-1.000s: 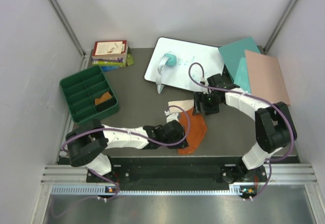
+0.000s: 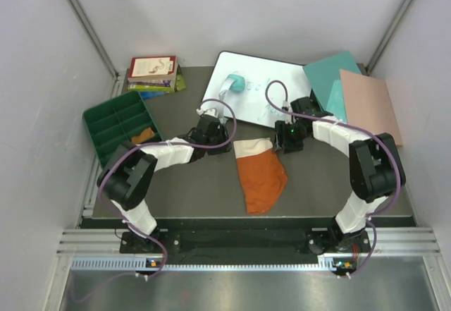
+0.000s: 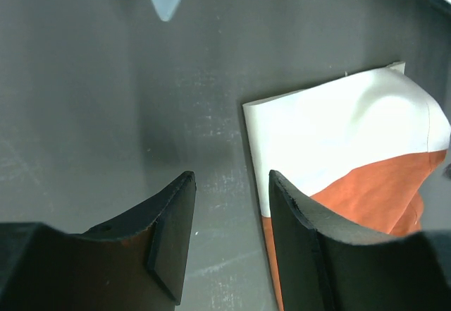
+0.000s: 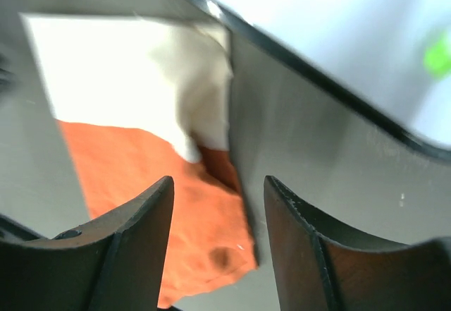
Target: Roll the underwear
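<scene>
The underwear lies on the dark table as a long folded strip, an orange part (image 2: 261,182) toward the front and a white band (image 2: 251,147) at the far end. My left gripper (image 2: 227,147) is at the left end of the white band, its fingers parted with nothing gripped; in the left wrist view the band's corner (image 3: 259,113) lies just beyond the fingertips. At the band's right end is my right gripper (image 2: 277,147), also parted and empty. In the right wrist view the cloth's right edge is rumpled, with an orange fold (image 4: 225,205) between and beyond its fingertips.
A whiteboard (image 2: 261,103) lies close behind the cloth, with a teal and white item (image 2: 235,83) on it. On the left stands a green compartment box (image 2: 116,124) holding something orange-brown. Books (image 2: 151,71) are stacked behind it. Bare table surrounds the orange part.
The left gripper has travelled from over the front of the orange part back to the white band's left corner. My right gripper has shifted slightly to the right, its fingers closer together than before.
</scene>
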